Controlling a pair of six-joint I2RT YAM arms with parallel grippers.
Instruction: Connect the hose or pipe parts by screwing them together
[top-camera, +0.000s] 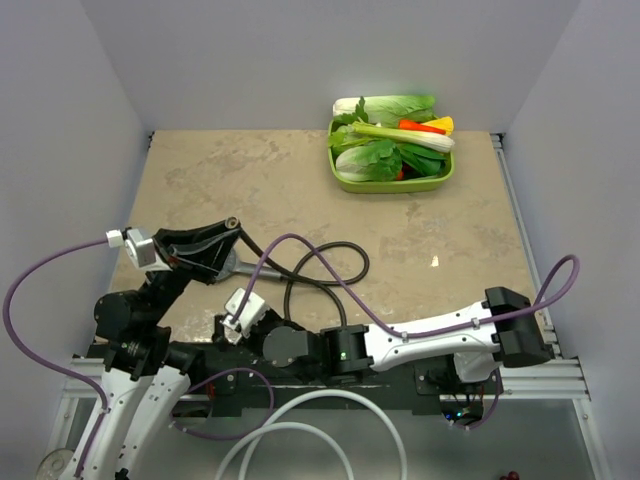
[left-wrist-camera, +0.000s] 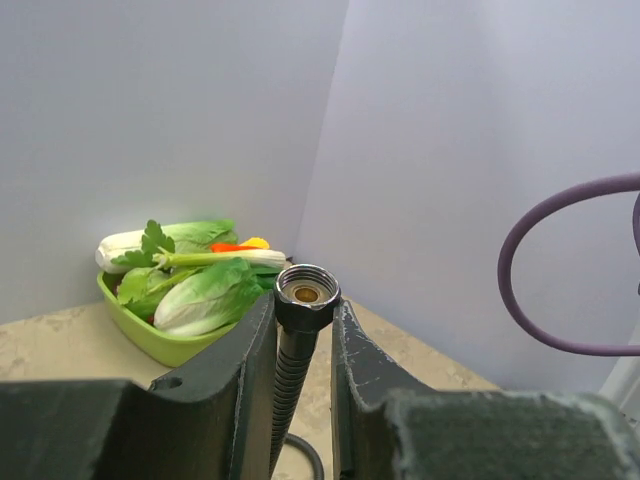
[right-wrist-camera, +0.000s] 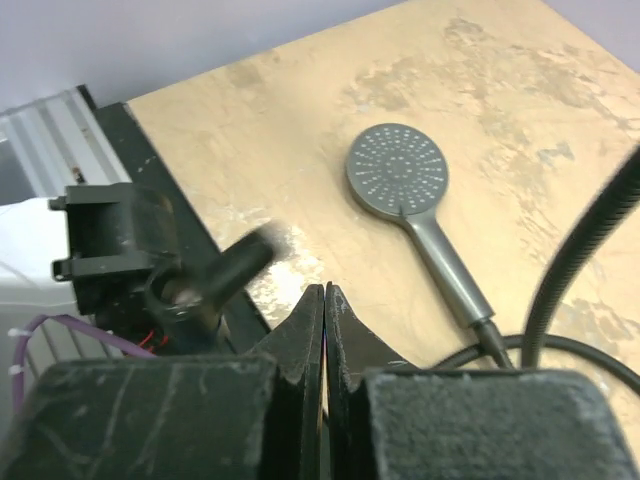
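Observation:
My left gripper (top-camera: 225, 235) holds the black hose just below its metal end nut (left-wrist-camera: 306, 300), which faces up between the fingers in the left wrist view. The hose (top-camera: 355, 250) hangs from there and loops on the table. The shower head (right-wrist-camera: 397, 170) lies face up on the table, its handle joined to hose in the right wrist view. My right gripper is shut with nothing between its fingertips, low at the table's front, right of and below the left one in the top view.
A green basket of vegetables (top-camera: 350, 176) sits at the back right. The beige table (top-camera: 220, 170) is otherwise clear at back left and right. White hoses (top-camera: 350, 398) hang at the front edge, and walls enclose the sides and back.

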